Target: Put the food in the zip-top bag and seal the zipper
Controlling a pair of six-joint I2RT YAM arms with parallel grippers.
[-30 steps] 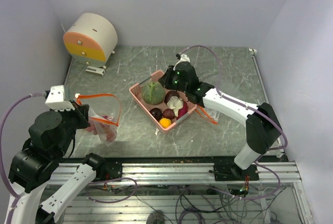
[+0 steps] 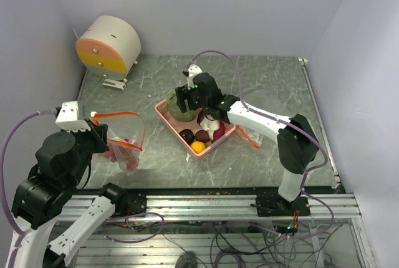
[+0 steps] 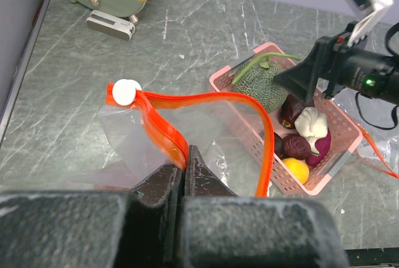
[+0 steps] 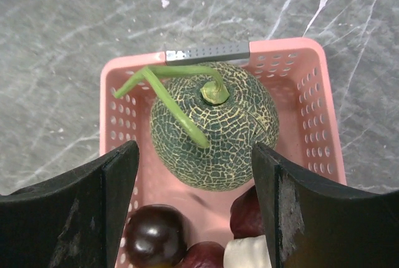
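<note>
A clear zip bag with orange zipper (image 3: 265, 149) hangs from my left gripper, which is shut on it; the bag's mouth is spread, with reddish contents faintly visible inside in the top view. My right gripper is open above the pink basket (image 4: 332, 118), its fingers either side over the green netted melon (image 4: 218, 131). The basket also holds a dark round fruit (image 4: 154, 234), an eggplant (image 3: 292, 109), a dark red item (image 3: 295, 146), a white vegetable (image 3: 310, 121), a purple onion (image 3: 321, 149) and an orange fruit (image 3: 295, 169).
A cream and yellow drum-shaped box (image 2: 108, 43) stands at the back left, with a small grey bracket (image 2: 114, 84) before it. Another bag with orange zipper (image 3: 374, 146) lies flat right of the basket. Bare grey table lies behind and in front of the basket.
My right gripper has moved leftward over the melon, its wrist shifting toward the basket's left part. The left arm and bag look unchanged.
</note>
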